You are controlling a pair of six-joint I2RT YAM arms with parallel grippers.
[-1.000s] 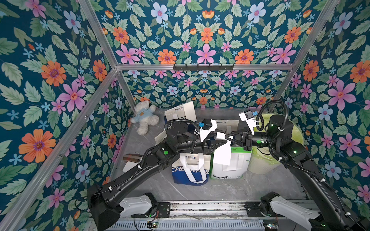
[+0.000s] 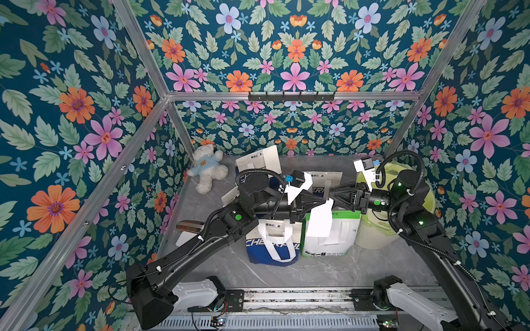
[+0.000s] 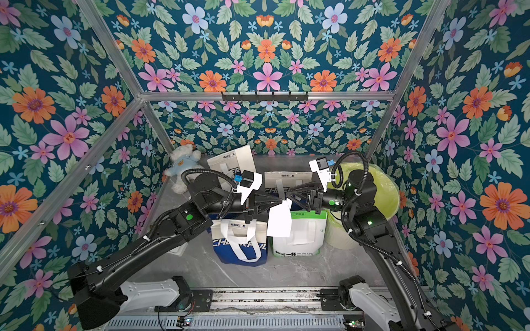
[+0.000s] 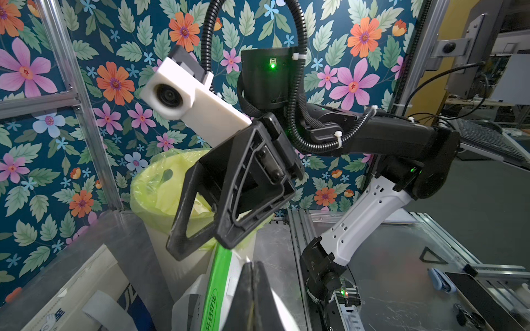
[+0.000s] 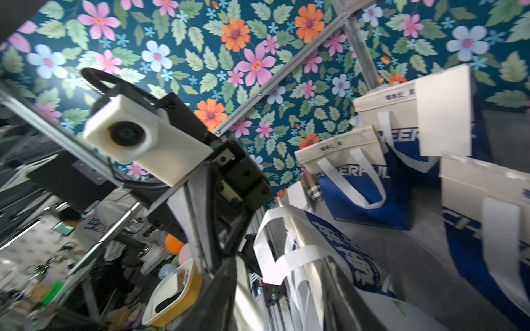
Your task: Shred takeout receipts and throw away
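A white receipt [image 2: 320, 219] hangs down from my left gripper [image 2: 325, 202], which is shut on its upper edge. In the left wrist view the shut fingers [image 4: 251, 298] stand in front of the sheet's white edge [image 4: 284, 311]. My right gripper [image 2: 333, 194] is beside the left fingertips, at the top of the paper. Its fingers [image 5: 338, 298] are spread in the right wrist view, so it is open. The pale curved strip [image 5: 248, 300] near them looks like the sheet seen edge-on. Whether the right fingers touch it cannot be told.
A bin [image 2: 381, 237] with a yellow-green liner [image 4: 165, 182] stands at the right, partly under the right arm. Below the grippers are a white-green bag [image 2: 331, 237] and a blue-white bag [image 2: 270, 253]. More bags [image 5: 358, 182] and a teddy bear [image 2: 209, 171] are behind.
My right gripper has shifted slightly right, and its fingers look more spread. The small white piece above the left fingers one second ago no longer shows. The receipt still hangs from the left gripper.
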